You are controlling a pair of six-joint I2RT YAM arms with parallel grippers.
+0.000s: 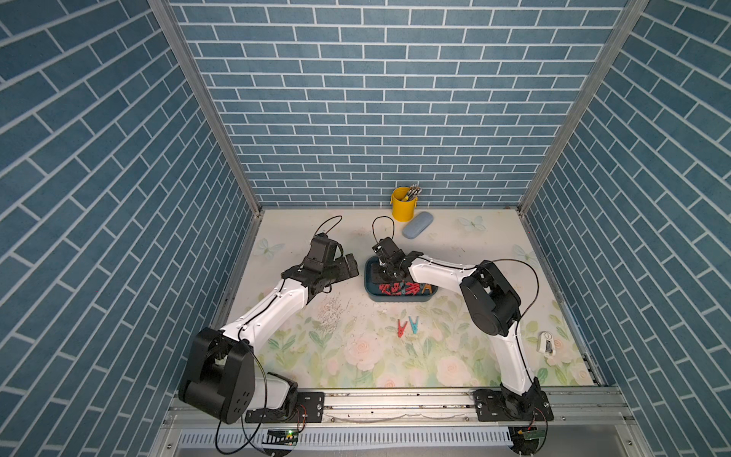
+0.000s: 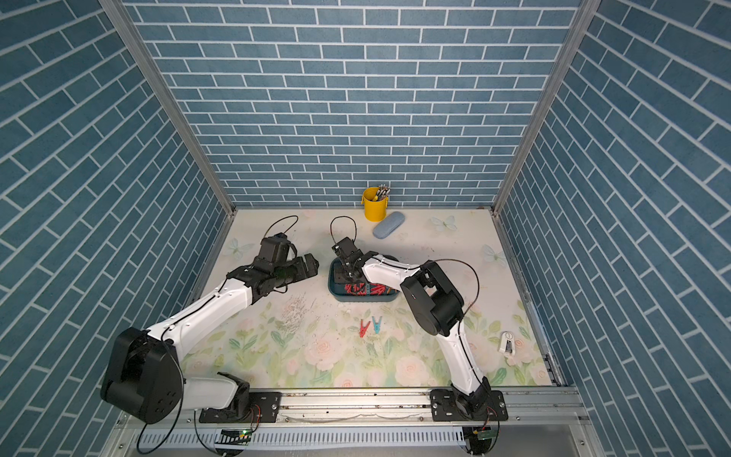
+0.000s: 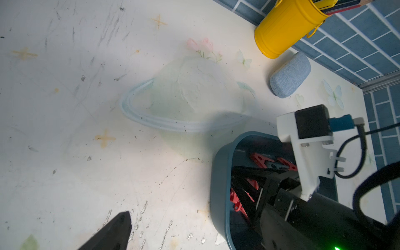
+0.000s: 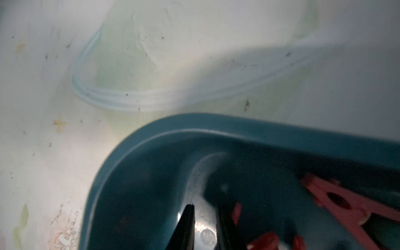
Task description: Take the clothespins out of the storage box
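A dark teal storage box holds red clothespins and some other ones. My right gripper is down inside it at the left end, its fingers part open; no clothespin is clearly between the fingers. My left gripper hangs open and empty left of the box, its two fingers at the lower edge of the left wrist view. A red clothespin and a light blue clothespin lie on the table in front of the box.
A yellow bucket with pens and a blue-grey case stand at the back. A white object lies at the front right. The table left of the box is largely clear.
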